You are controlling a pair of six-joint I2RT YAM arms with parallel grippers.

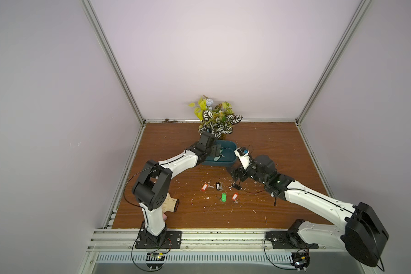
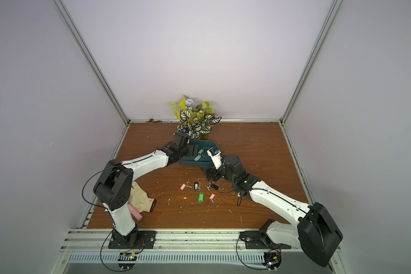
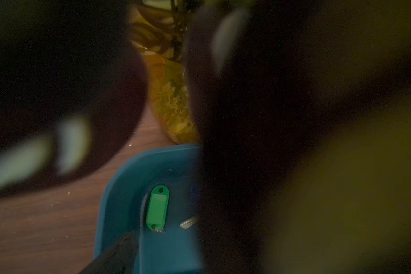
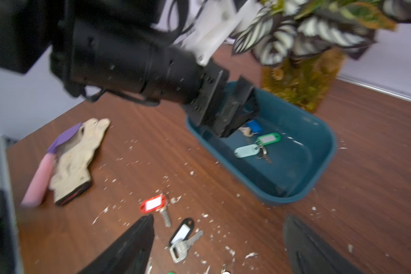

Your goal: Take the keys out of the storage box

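Note:
The blue storage box (image 4: 264, 185) stands on the table in front of the plant. Inside lie a pale teal tag (image 4: 247, 151), a green-rimmed tag (image 4: 268, 138) and a blue tag (image 4: 254, 126), with keys by them. Against one side, the left wrist view shows another green tag (image 3: 158, 207) and a key (image 3: 188, 222). Over the box's left part my left gripper is open, apparently empty. My right gripper is open in front of the box, nothing between its fingers. Dark blurred leaves cover much of the left wrist view.
Outside the box lie tagged keys: a red tag (image 4: 153, 203), a black tag (image 4: 181, 232), a green tag (image 1: 223, 197) and others. The plant (image 1: 217, 117) leans close over my left wrist. A glove (image 2: 140, 198) lies front left. The table's right side is clear.

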